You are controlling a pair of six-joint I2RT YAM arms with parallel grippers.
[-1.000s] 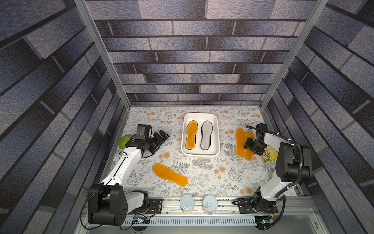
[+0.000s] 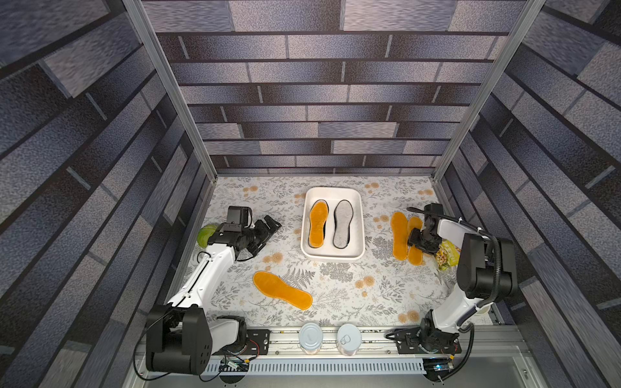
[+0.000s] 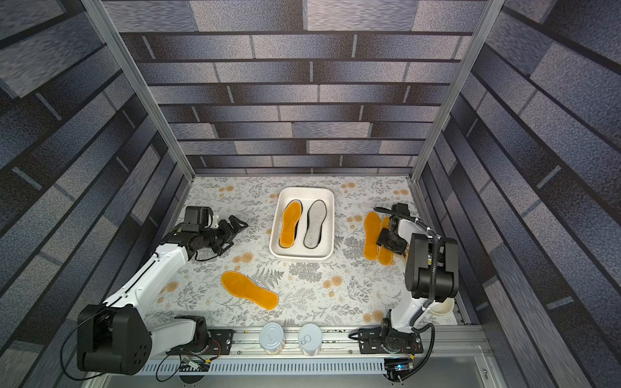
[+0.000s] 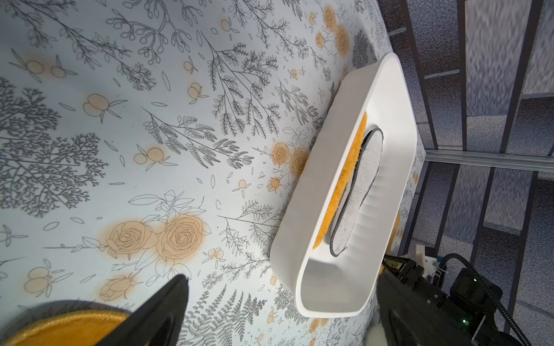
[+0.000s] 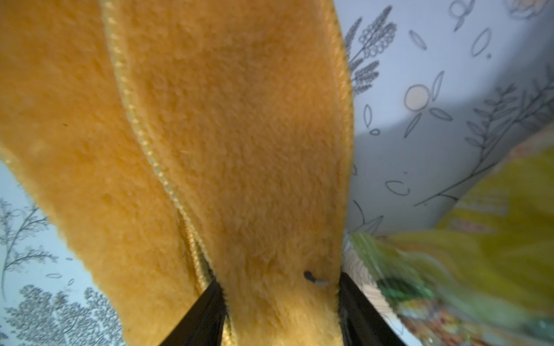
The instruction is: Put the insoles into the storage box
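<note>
The white storage box (image 2: 333, 256) stands at the table's centre, with an orange insole (image 2: 317, 223) and a grey insole (image 2: 342, 224) lying side by side inside. A loose orange insole (image 2: 282, 289) lies at front left. Two more lie at the right: an inner orange insole (image 2: 399, 236) and, overlapping it, an outer orange insole (image 5: 248, 144). My right gripper is low over the outer one, its fingers (image 5: 202, 317) at both edges of the narrow part; whether they press on it is unclear. My left gripper stands open and empty, left of the box.
A yellow-green snack bag (image 5: 484, 242) lies close beside the right gripper. Behind the left arm sits a green round object (image 2: 206, 236). Two cans (image 2: 310, 337) stand at the front rail. The table between box and right-hand insoles is clear.
The right gripper has shifted very slightly, and the two right-hand insoles lie a touch further right than before. The left arm and the box have not moved.
</note>
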